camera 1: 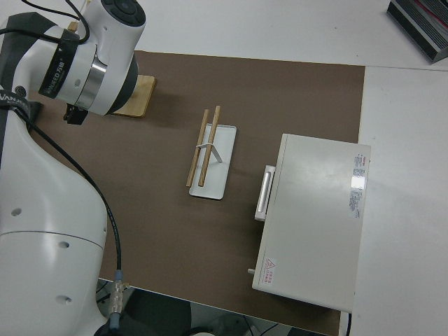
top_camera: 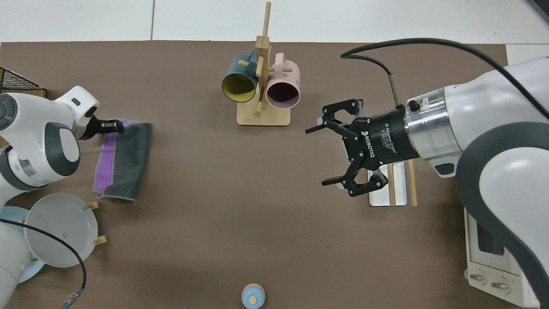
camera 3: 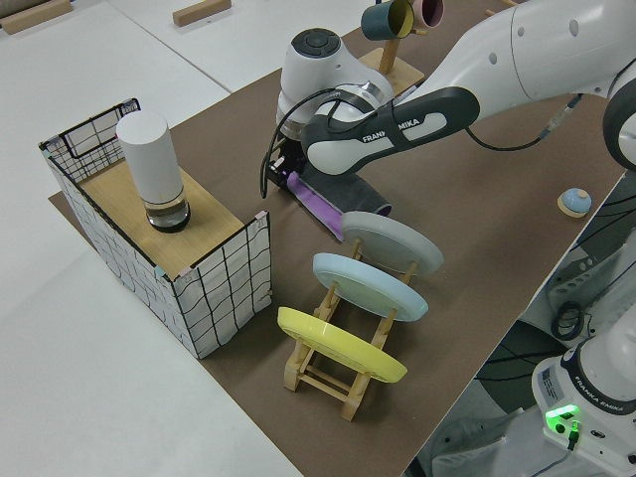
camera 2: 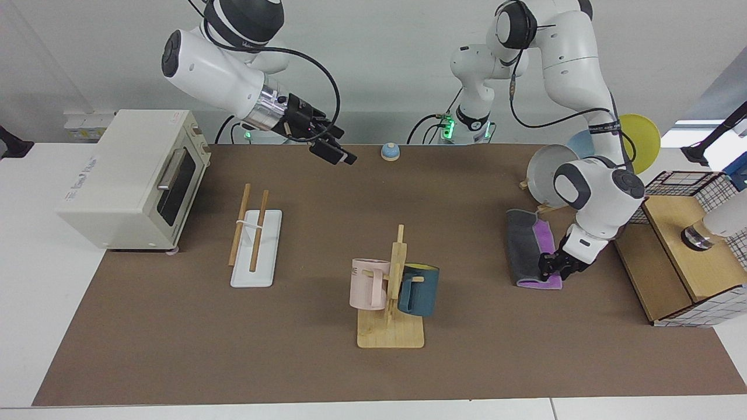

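A grey and purple cloth (top_camera: pixel 131 159) lies at the left of the mat, with one arm's black gripper (top_camera: pixel 110 126) over its upper edge; whether that gripper is open or shut is unclear. The other gripper (top_camera: pixel 314 157) hangs at the right in the top view, open wide with nothing between its fingers, near a white board (top_camera: pixel 378 195) with two wooden sticks. A wooden mug tree (top_camera: pixel 262 118) stands at the back, holding a blue mug (top_camera: pixel 235 82) and a pink mug (top_camera: pixel 283 82).
A plate rack with plates (top_camera: pixel 59 231), a wire basket (camera 3: pixel 229 288) with a white cylinder, and a white oven (camera 2: pixel 119 182) stand round the edges. A small blue round object (top_camera: pixel 252 296) lies at the front. The middle of the mat is clear.
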